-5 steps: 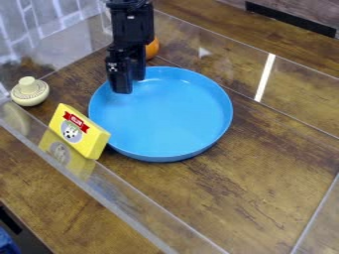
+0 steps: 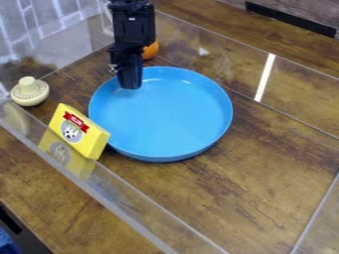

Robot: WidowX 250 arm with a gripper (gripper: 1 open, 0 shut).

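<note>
My gripper (image 2: 130, 77) hangs at the top left, over the back left rim of a blue plate (image 2: 162, 114); its fingertips are small and dark, with nothing visible between them, and it looks shut. An orange round object (image 2: 150, 49) is partly hidden behind the gripper. A yellow box (image 2: 77, 131) with a red label lies at the plate's left front. A cream knobbed object (image 2: 30, 91) sits further left.
The wooden table (image 2: 252, 189) is clear to the right and front of the plate. Clear panels run along the left and lower left edge. A white strip (image 2: 263, 77) lies at the back right.
My gripper has shifted very slightly upward. The plate, box and other objects have not moved.
</note>
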